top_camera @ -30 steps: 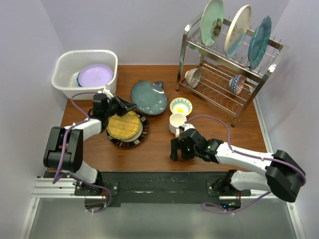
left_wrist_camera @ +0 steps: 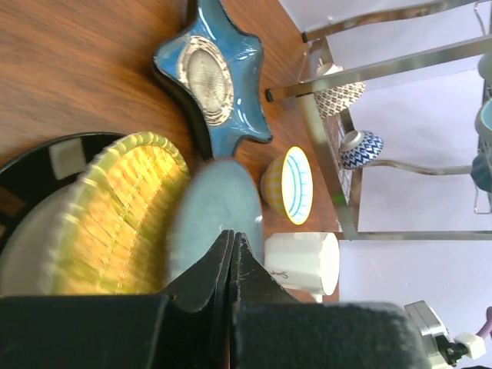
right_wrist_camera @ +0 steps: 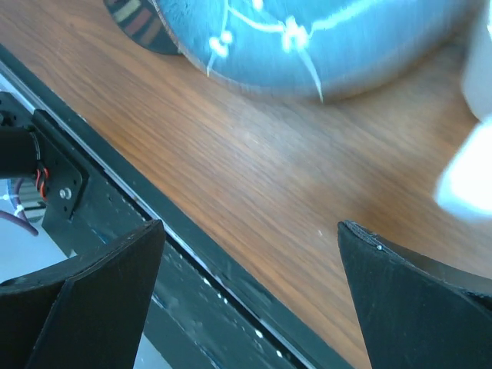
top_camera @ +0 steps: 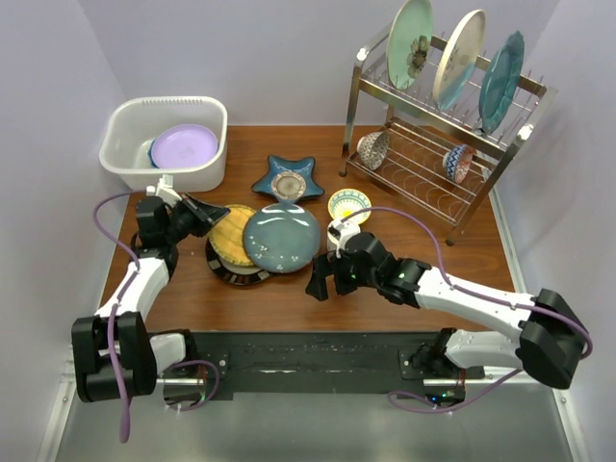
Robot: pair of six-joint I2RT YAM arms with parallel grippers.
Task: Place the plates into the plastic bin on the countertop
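The white plastic bin (top_camera: 120,135) at the back left holds a purple plate (top_camera: 185,144) with a blue one under it. My left gripper (top_camera: 217,215) is shut at the yellow woven plate (top_camera: 231,241); whether that is between its fingertips is hidden. A grey-blue plate (top_camera: 281,241) lies right of the yellow one, overlapping the black-rimmed plate (top_camera: 236,274). My right gripper (top_camera: 322,276) is open beside the grey-blue plate's right edge, with nothing between its fingers.
A blue star dish (top_camera: 289,168), a patterned bowl (top_camera: 348,200) and a white mug (left_wrist_camera: 296,257) stand behind. A metal rack (top_camera: 433,120) with plates and bowls occupies the back right. The front counter is fairly clear.
The grey-blue plate has moved toward the front, uncovering the star dish. My left gripper has moved left, and my right gripper slightly left and forward.
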